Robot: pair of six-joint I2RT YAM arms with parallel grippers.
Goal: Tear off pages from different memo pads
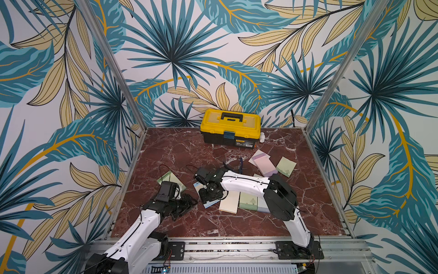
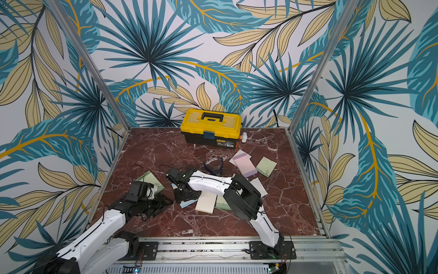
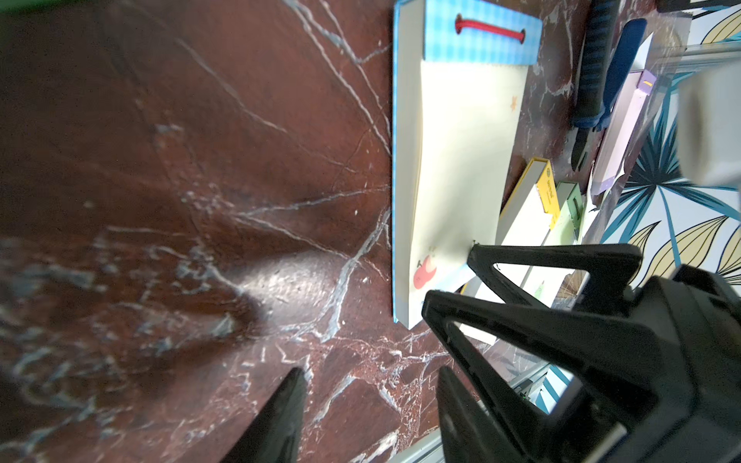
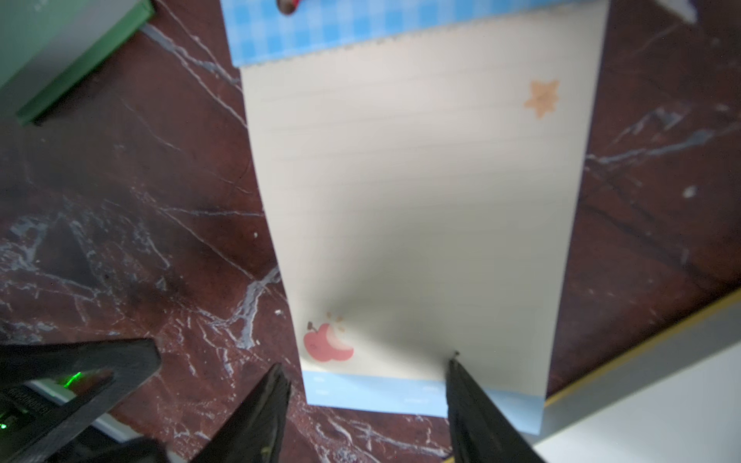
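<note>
A blue gingham memo pad (image 4: 417, 193) with red binding and an apple print lies on the marble table. My right gripper hangs over its bottom edge, fingers apart, nothing seen held. In the left wrist view that gripper appears as black fingers beside the same pad (image 3: 463, 146). My left gripper is over bare table left of the pad, fingers apart with nothing between them. A green pad (image 2: 150, 178) lies behind the left gripper, partly hidden.
A cream pad (image 1: 229, 203), green and pink pads (image 1: 263, 164) lie to the right. Dark pliers (image 3: 598, 69) lie behind the blue pad. A yellow toolbox (image 1: 230, 123) stands at the back. The front-left table is mostly clear.
</note>
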